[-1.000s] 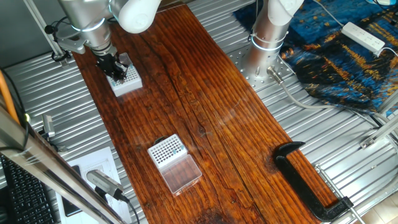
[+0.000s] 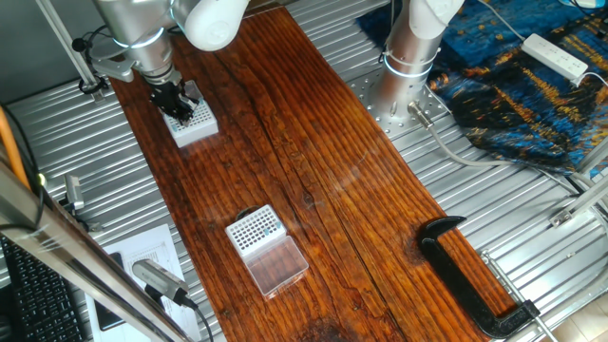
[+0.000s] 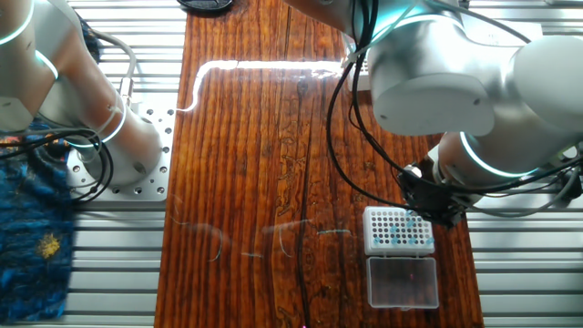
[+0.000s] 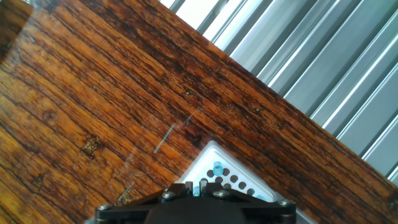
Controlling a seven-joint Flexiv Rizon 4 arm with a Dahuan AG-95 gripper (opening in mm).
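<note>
A white tube rack (image 2: 197, 127) with rows of round holes sits near the far left edge of the table. Its clear lid (image 3: 403, 284) lies open beside it, and several pale blue tubes show in the holes. Directly over this rack is my gripper, its fingertips close together at the holes. Pale blue shows at the narrow gap, but whether a tube is held or merely stands behind cannot be made out. One blue tube (image 4: 217, 168) stands in the rack just past the fingers. A second white rack (image 2: 255, 231) with an open clear lid (image 2: 277, 265) rests nearer the front.
The wooden table (image 2: 313, 161) is bare between the two racks and to their right. A black clamp (image 2: 461, 280) grips the front right edge. My arm's base (image 2: 394, 95) stands beyond the right edge. Loose black cables (image 3: 342, 137) hang from the arm.
</note>
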